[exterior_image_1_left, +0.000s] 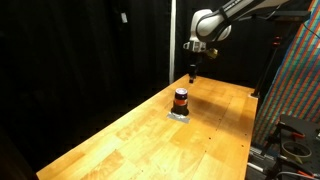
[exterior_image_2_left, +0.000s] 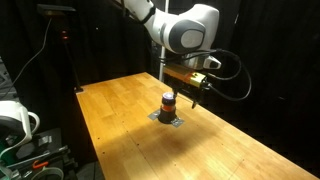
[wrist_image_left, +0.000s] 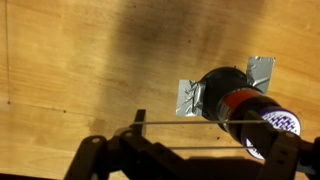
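A dark, upright cylinder (exterior_image_1_left: 181, 101) with a reddish-orange band and a pale top stands on the wooden table. In the wrist view, the cylinder (wrist_image_left: 240, 97) has a round purple-and-white top. Silver tape (wrist_image_left: 190, 98) lies against its black base on two sides. My gripper (exterior_image_1_left: 192, 79) is above the table, behind the cylinder in exterior view 1 and apart from it. Its fingers (wrist_image_left: 139, 128) are spread wide in the wrist view. Two thin, light lines, like a stretched band, run between them; what they are I cannot tell for sure.
Most of the wooden table (exterior_image_2_left: 130, 100) is bare around the cylinder. Black curtains hang behind it. A stool-like stand (exterior_image_1_left: 295, 150) and cables are beyond the table's right edge in exterior view 1.
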